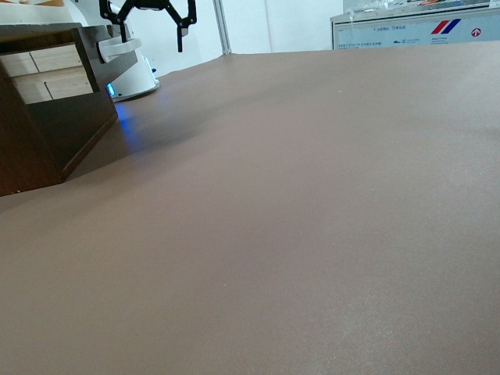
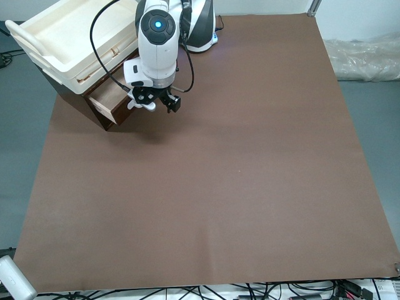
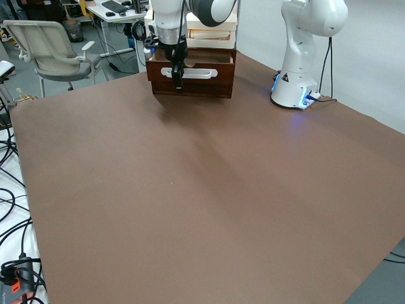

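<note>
A dark wooden drawer box (image 3: 212, 88) with a white handle (image 3: 197, 73) stands at the table's back, its drawer slightly pulled out, a cream plastic bin (image 2: 75, 31) on top. My black gripper (image 1: 152, 35) hangs in front of the drawer near its handle, fingers spread apart with nothing between them in the top view. In the left view it is partly hidden by the arm's wrist; in the right view it appears as a dark shape by the handle.
The brown table (image 2: 231, 187) is bare and clear. My white arm (image 3: 297, 69) stands right of the box in the right view. Cables (image 2: 200, 290) run along the table's near edge; a chair stands beyond it.
</note>
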